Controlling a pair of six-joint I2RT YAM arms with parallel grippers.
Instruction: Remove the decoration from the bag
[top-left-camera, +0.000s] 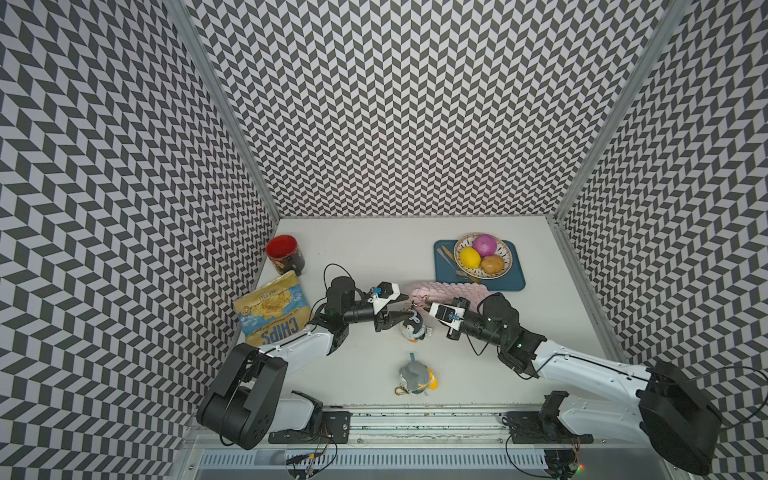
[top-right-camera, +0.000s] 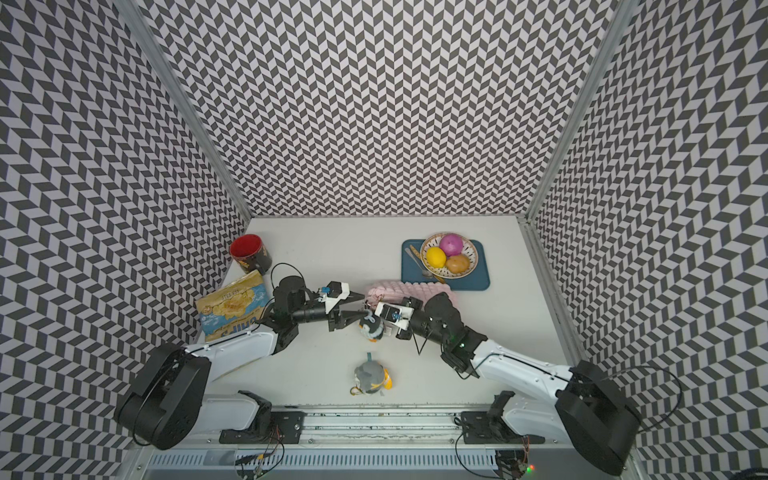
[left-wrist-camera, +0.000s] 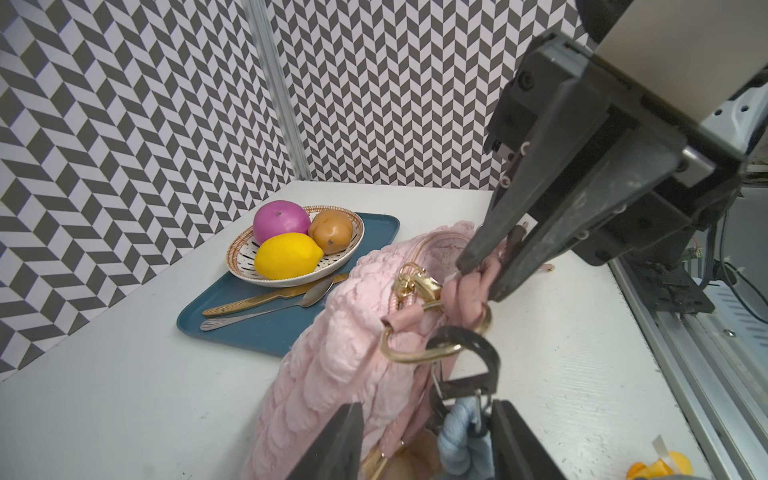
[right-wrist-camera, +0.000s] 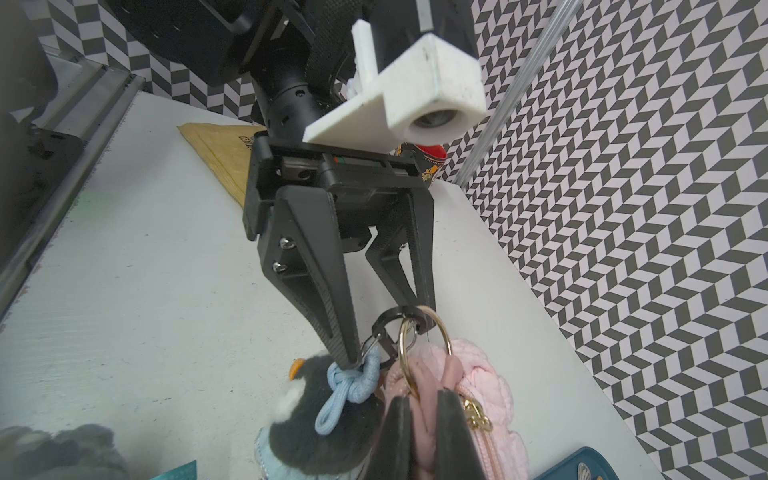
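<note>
The pink quilted bag (left-wrist-camera: 344, 344) stands on the table, its strap (left-wrist-camera: 464, 296) pinched by my right gripper, which is shut on it. A gold ring (left-wrist-camera: 436, 352) hangs at the strap, and a black clip (left-wrist-camera: 484, 348) passes through it. From the clip a light blue cord (right-wrist-camera: 348, 392) leads to a dark and light-blue plush decoration (right-wrist-camera: 320, 432), hanging beside the bag. My left gripper is open, its fingers on either side of the clip. The decoration's lower part is cut off in the right wrist view.
A grey plush with yellow parts (top-left-camera: 416, 376) lies near the front edge. The blue tray (top-left-camera: 518, 276) with a fruit bowl (top-left-camera: 457, 248) is at back right. A chips bag (top-left-camera: 272, 312) and a red mug (top-left-camera: 284, 252) stand left.
</note>
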